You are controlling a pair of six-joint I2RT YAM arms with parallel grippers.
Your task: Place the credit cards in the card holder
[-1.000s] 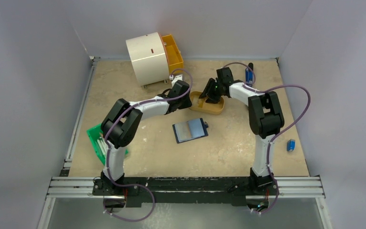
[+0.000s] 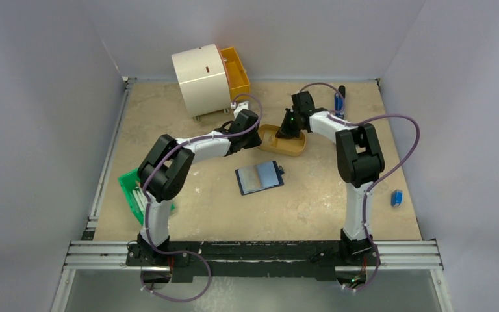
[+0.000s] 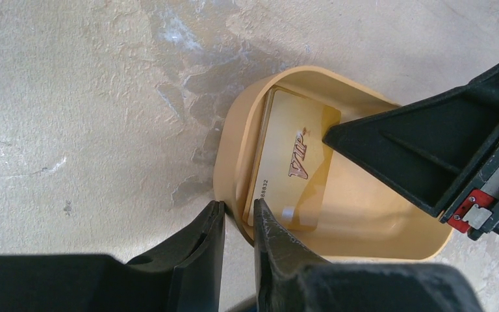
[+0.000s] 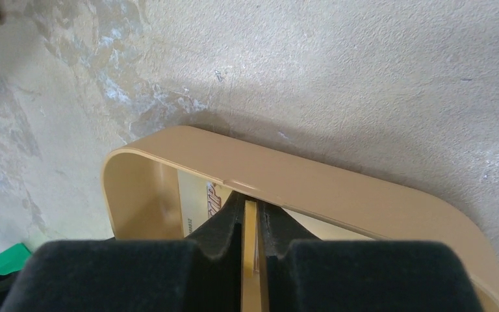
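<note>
A pale gold credit card [image 3: 289, 159] marked VIP lies flat at one end of a tan tray [image 2: 284, 152], with the edge of another card just showing under it. My left gripper has its fingers on either side of the tray's end wall, part open and not yet shut on it. Inside the tray, my right gripper points down at the card, its fingers part open; yellow shows in the narrow gap. The left wrist view has a right fingertip [image 3: 338, 138] against the card's edge. Nearer the front lies the open card holder [image 2: 260, 177], dark-rimmed with clear panels.
Behind the left arm stand a white rounded cabinet [image 2: 201, 79] and an orange drawer [image 2: 235, 70]. A green bin [image 2: 128, 184] sits at left, a small blue object [image 2: 397, 197] at right. The table's front middle is clear.
My right gripper has moved slightly within the tray, and its fingers have come closer together over the card. The left arm and the tray have stayed in place.
</note>
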